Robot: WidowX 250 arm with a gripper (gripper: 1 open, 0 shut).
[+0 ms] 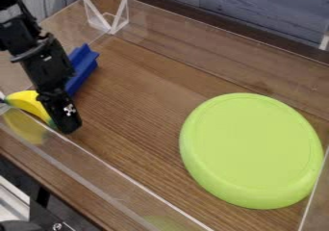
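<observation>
My black gripper (54,110) reaches down from the upper left over a yellow object (26,102) at the left edge, partly hiding it. Whether anything is between the fingertips is hard to see; the gripper looks shut. A blue block (81,65) lies just behind the gripper.
A large light green disc (251,153) fills the right side. A clear panel runs along the front left, with white brackets (108,18) at the back left. The middle of the wooden surface (161,86) is clear.
</observation>
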